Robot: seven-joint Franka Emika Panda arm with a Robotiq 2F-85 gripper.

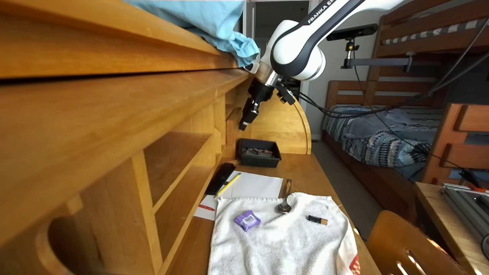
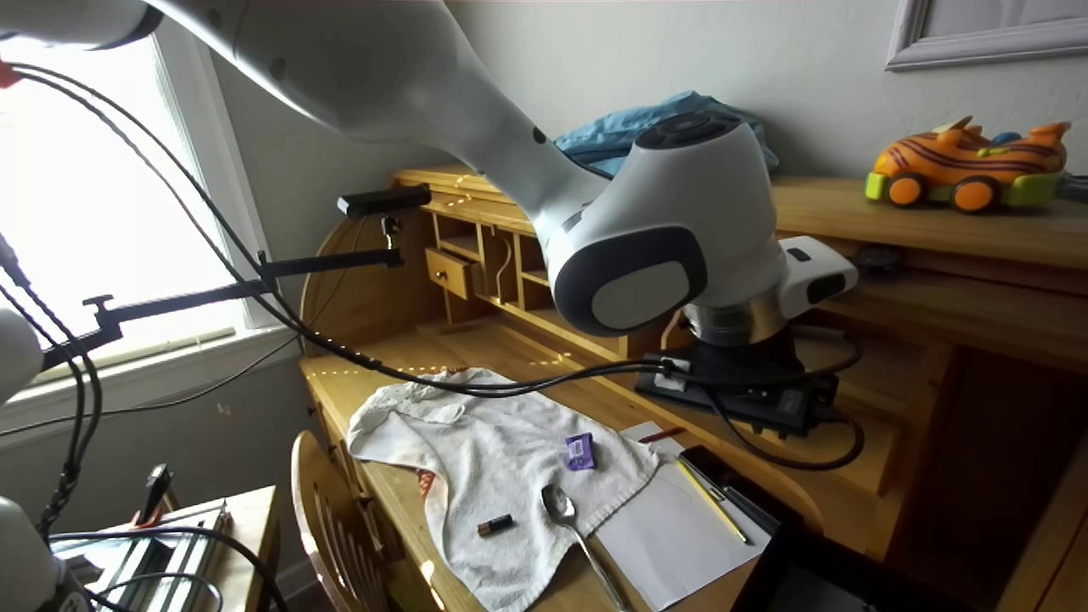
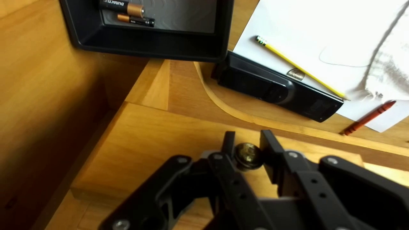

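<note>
In the wrist view my gripper is shut on a round, brass-coloured knob [image 3: 248, 156], with one black finger on each side. Behind it spans a light wooden drawer front [image 3: 165, 132]. Exterior view 1 has the gripper [image 1: 243, 126] pointing down beside a wooden block-like drawer [image 1: 233, 130] at the far end of the desk hutch; the knob itself cannot be made out there. The fingers are hidden in exterior view 2.
A black tray [image 1: 259, 160] with batteries stands below the gripper. Nearby lie a black case [image 3: 276, 90], a yellow pencil [image 3: 303, 69] and a red crayon [image 3: 367, 118]. A white towel [image 1: 279, 245] carries a purple packet [image 1: 247, 220], a spoon [image 1: 284, 207] and a battery [image 1: 317, 220].
</note>
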